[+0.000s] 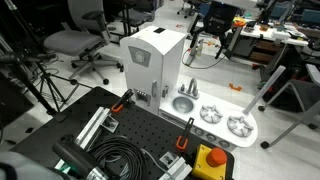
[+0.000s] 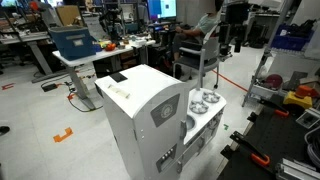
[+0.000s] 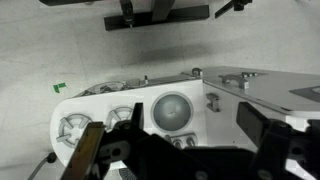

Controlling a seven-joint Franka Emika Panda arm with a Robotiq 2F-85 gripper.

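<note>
Above the white toy kitchen counter [image 1: 218, 103], my gripper [image 1: 207, 48] hangs in the air with its dark fingers spread apart and nothing seen between them. In the wrist view the round grey sink [image 3: 172, 112] lies beneath the gripper, with two stove burners [image 3: 75, 126] to its left. The tall white toy fridge [image 1: 152, 62] stands at the sink's left in exterior view 1, and its grey-fronted side [image 3: 275, 92] is at the right in the wrist view. A small faucet [image 1: 192, 88] rises behind the sink.
A black perforated table [image 1: 140, 135] in front carries coiled cable [image 1: 118, 157], orange-handled clamps and a red button on a yellow box [image 1: 211, 158]. Pale floor lies behind the counter. An office chair [image 1: 78, 40] and desks stand farther back.
</note>
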